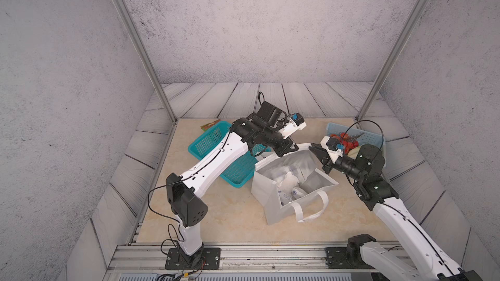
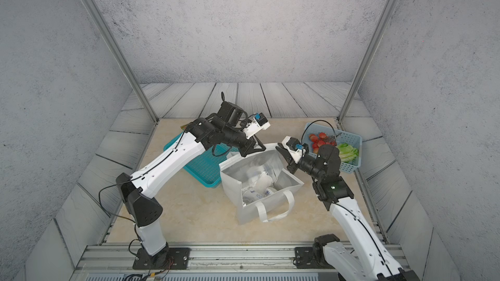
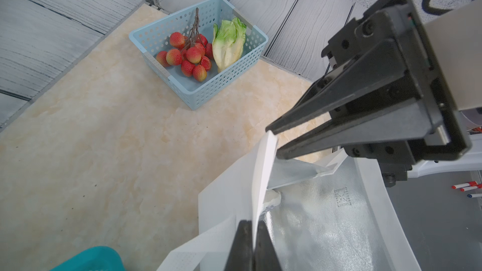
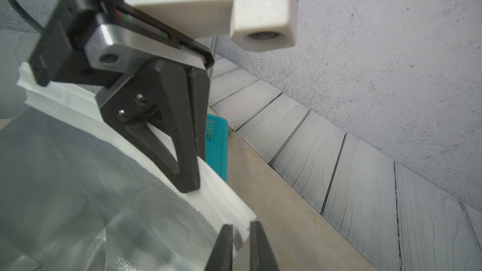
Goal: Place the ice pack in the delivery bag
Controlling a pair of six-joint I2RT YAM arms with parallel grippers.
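The white insulated delivery bag (image 1: 270, 203) stands open at the table's centre, with clear and white packs (image 1: 289, 182) inside; which is the ice pack I cannot tell. My left gripper (image 1: 291, 148) is shut on the bag's far rim (image 3: 261, 170), whose thin edge runs between its fingertips. My right gripper (image 1: 316, 151) is at the same rim further right; in the right wrist view its part-open fingertips (image 4: 228, 235) straddle the white edge.
A teal basket (image 1: 237, 174) lies left of the bag. A light-blue basket (image 2: 354, 143) with red fruit and leafy greens stands at the back right, partly behind my right arm. Bare table shows in front of the bag.
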